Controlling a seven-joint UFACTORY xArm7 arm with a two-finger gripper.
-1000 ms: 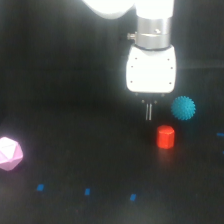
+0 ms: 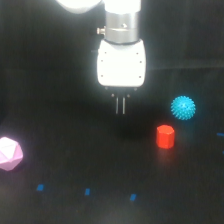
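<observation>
My gripper (image 2: 120,105) hangs from the white wrist housing in the upper middle, above the dark surface, its two thin fingers pointing down with a narrow gap; nothing visible is held. To its lower right stands a red hexagonal block (image 2: 165,136). A cyan spiky ball (image 2: 183,108) is at the right, behind the red block. A pink and white faceted ball (image 2: 8,153) lies at the left edge.
Small blue marks (image 2: 87,191) are on the dark surface in the foreground and at the right edge. The middle and front of the surface are otherwise clear.
The arm and gripper have moved left, away from above the red block. The objects on the surface look unmoved.
</observation>
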